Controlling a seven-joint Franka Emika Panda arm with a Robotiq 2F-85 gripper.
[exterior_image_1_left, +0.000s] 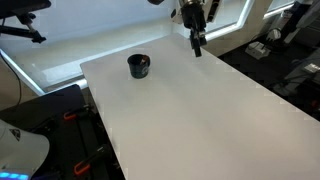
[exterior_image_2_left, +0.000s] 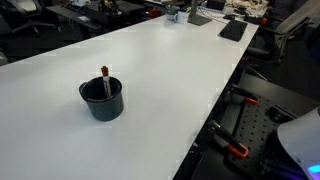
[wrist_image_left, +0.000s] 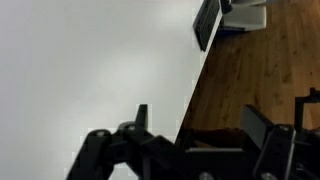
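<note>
A dark green mug (exterior_image_2_left: 102, 102) stands upright on the white table, its handle to the left in exterior view 2. Out of its top sticks a slim red-tipped stick, perhaps a marker (exterior_image_2_left: 106, 74). In exterior view 1 the mug (exterior_image_1_left: 139, 67) is near the table's left end. My gripper (exterior_image_1_left: 198, 47) hangs over the far edge, to the right of the mug and well apart from it. The wrist view shows my gripper open, its dark fingers wide apart with nothing between them. No mug appears there.
The white table (exterior_image_1_left: 190, 115) is bare across its middle and right. A black flat object (wrist_image_left: 207, 22) lies by the table's edge in the wrist view, with wooden floor (wrist_image_left: 245, 75) beyond. Dark clutter (exterior_image_1_left: 275, 45) stands behind the table.
</note>
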